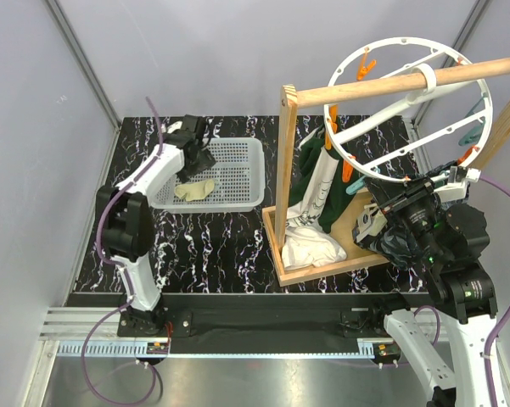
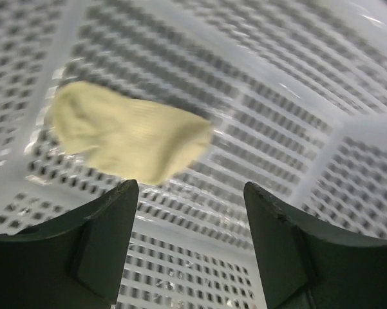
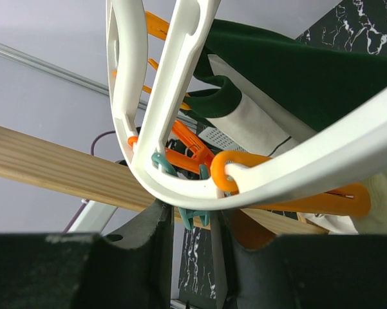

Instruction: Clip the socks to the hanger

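Note:
A pale yellow sock lies flat in the white basket. My left gripper stands open over the basket, nothing between its fingers, with the sock ahead of the fingertips. The round white hanger hangs from a wooden bar and carries orange and teal clips. Dark green cloth and white cloth hang below its orange clips. At the rim, my right gripper is part open, a finger on either side of a teal clip's handles. No sock shows at that clip.
A wooden post of the hanger stand rises between the basket and the hanging cloth. White cloth rests in the wooden base. The dark marbled table is clear in front of the basket.

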